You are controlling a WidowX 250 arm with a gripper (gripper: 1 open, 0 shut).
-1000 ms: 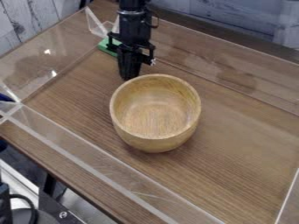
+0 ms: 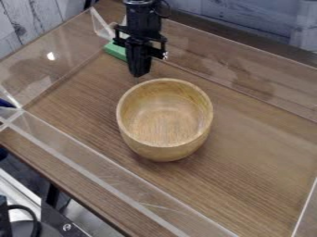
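My black gripper (image 2: 140, 64) hangs at the top centre of the view, just behind and above a large round wooden bowl (image 2: 165, 119), apart from its rim. It looks shut, with nothing visible between its fingers. A green object (image 2: 117, 49) lies behind the gripper, partly hidden by it, with something pale and clear by it.
The wooden table (image 2: 247, 185) has free room to the right and left of the bowl. Black cables lie at the bottom left edge. A small blue item sits at the far left edge.
My gripper has moved up and slightly back, away from the bowl's rim. The bowl has not visibly moved.
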